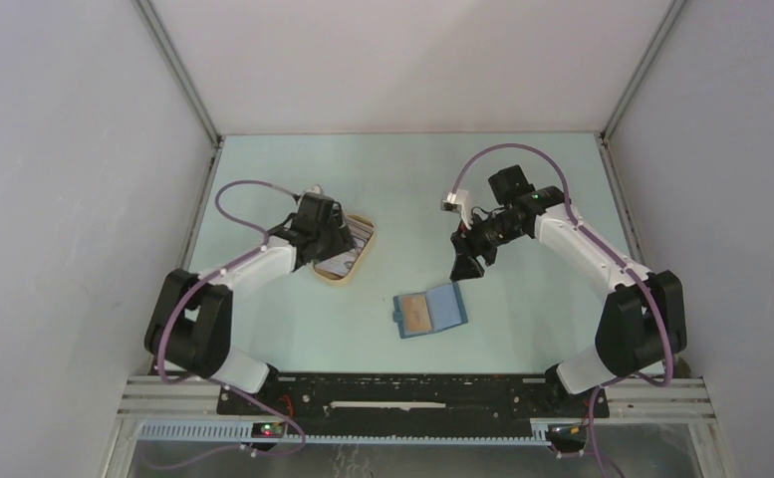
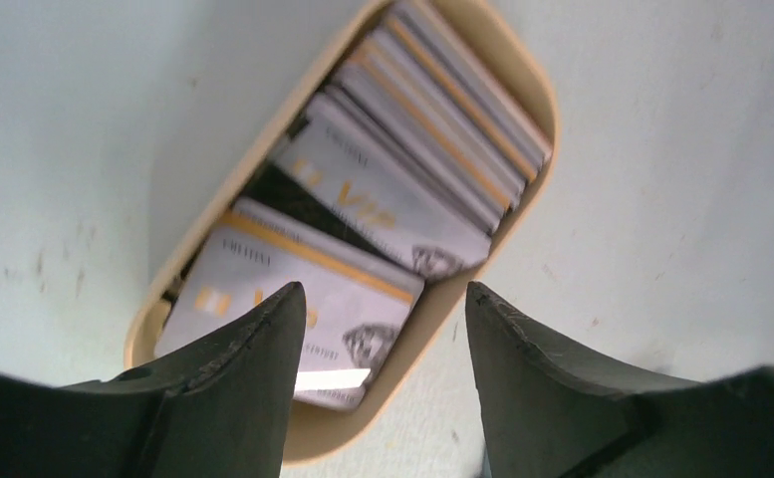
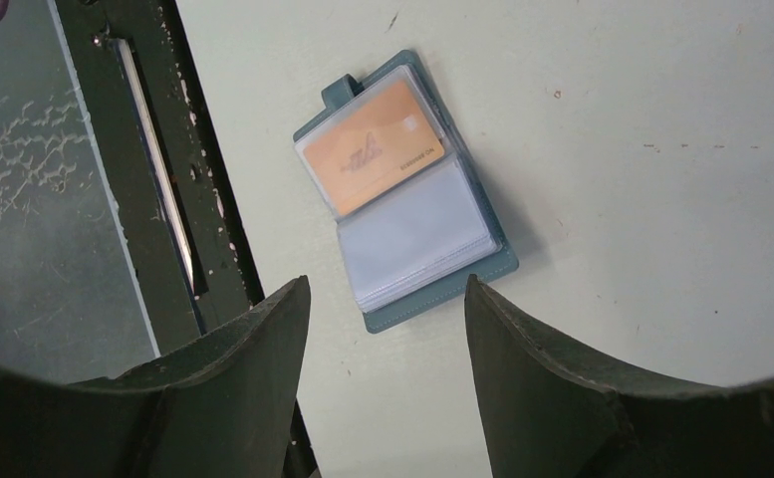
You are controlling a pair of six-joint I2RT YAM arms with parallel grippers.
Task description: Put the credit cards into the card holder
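Several pale credit cards [image 2: 263,274] sit in an oval wooden tray [image 2: 462,294], some leaning in a row at its far end, others lying flatter at the near end. Over the tray, my left gripper has its fingers apart, with no card between them. The blue card holder [image 3: 442,289] lies spread on the table, an orange card [image 3: 373,146] showing under one clear pocket; its other side looks whitish. Above and beyond the holder in the top view hangs my right gripper [image 1: 467,271], open and empty.
A black rail with a pale strip [image 1: 386,404] runs along the table's front edge. Bare table [image 1: 412,199] lies between the wooden tray and the right arm. Walls rise at both sides and the back.
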